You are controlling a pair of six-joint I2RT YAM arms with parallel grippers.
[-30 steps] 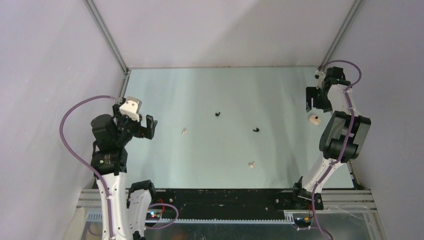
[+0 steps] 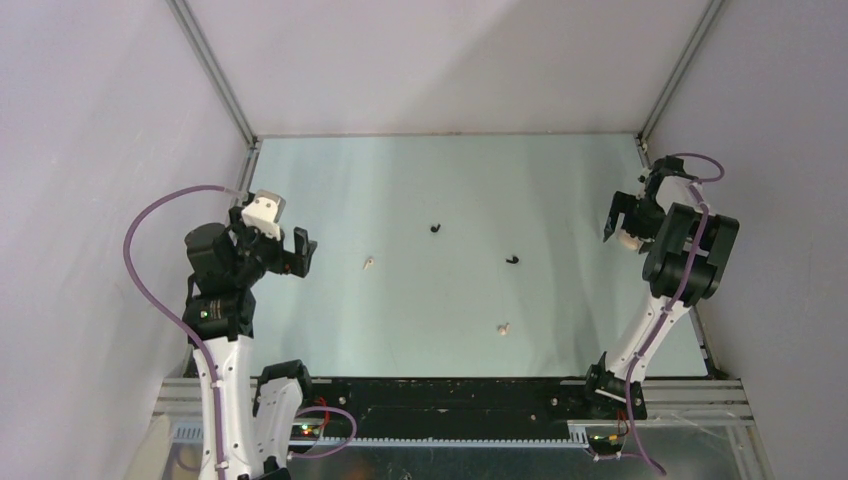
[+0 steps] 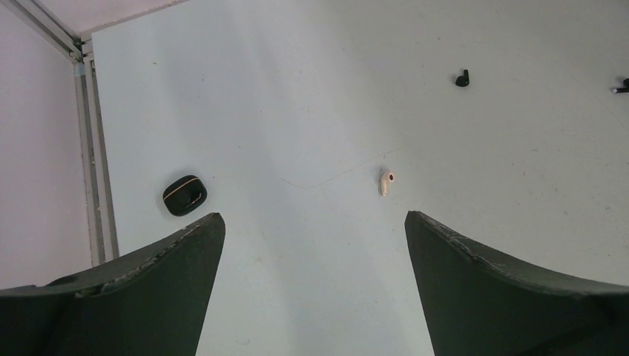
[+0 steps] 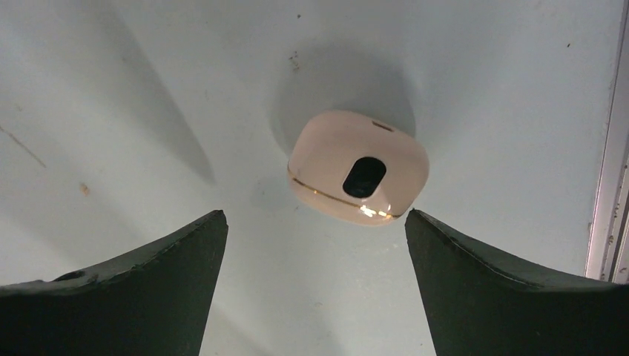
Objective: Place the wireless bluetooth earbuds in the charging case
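Observation:
My right gripper hangs open over a pink charging case (image 4: pixel 356 148) with a dark oval on top; the case lies between and just beyond the fingertips, partly covered by the arm in the top view. My left gripper is open at the left, with a black case (image 3: pixel 185 195) and a light earbud (image 3: pixel 386 180) in its view. On the board lie two black earbuds (image 2: pixel 435 228) (image 2: pixel 512 260) and another light earbud (image 2: pixel 503 330).
The pale board (image 2: pixel 450 180) is mostly clear in the middle. Walls and metal rails border it; the right rail (image 4: pixel 604 222) is close beside the pink case.
My right gripper has moved toward the front of the board and over the pink case, shifting slightly left. The left arm is nearly still.

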